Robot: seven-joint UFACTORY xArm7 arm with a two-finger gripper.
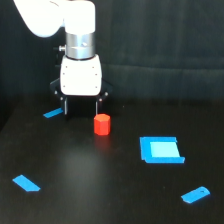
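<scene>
A small red block (102,124) stands on the dark table, left of the middle of the view. Above and to its left hangs my gripper (82,103), pointing down from the white arm. Its two dark fingers are spread wide, and no object shows between them. The right finger is close to the block in the view; the gap in depth is hard to judge. To the right, a pale square with a blue border (146,149) is on the table.
Blue tape strips mark the table at the front left (26,183), the front right (195,195) and the back left (53,113). A dark curtain (160,50) closes off the back. The front middle of the table is bare.
</scene>
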